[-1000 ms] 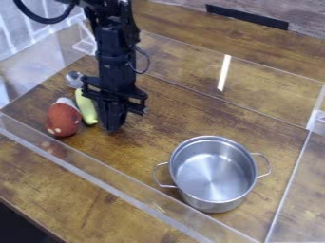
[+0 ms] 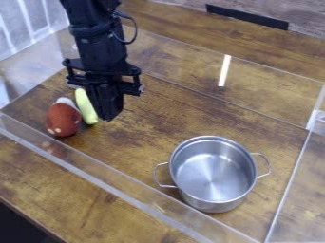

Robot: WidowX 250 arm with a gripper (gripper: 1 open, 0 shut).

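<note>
My black gripper (image 2: pixel 105 90) hangs over the left part of the wooden table, above and a little right of a pale green elongated object (image 2: pixel 86 104). It looks shut, with nothing visible between its fingers. A red, round object (image 2: pixel 64 120) with a pale top lies just left of and in front of the green one. A steel pot (image 2: pixel 212 173) with two handles stands at the lower right.
Clear acrylic walls or edges run along the left, front and right of the work area. The middle and back of the wooden table (image 2: pixel 191 85) are clear apart from a thin white strip (image 2: pixel 223 69).
The arm has risen and moved left, away from low beside the green object. The red and green objects and the pot appear unmoved.
</note>
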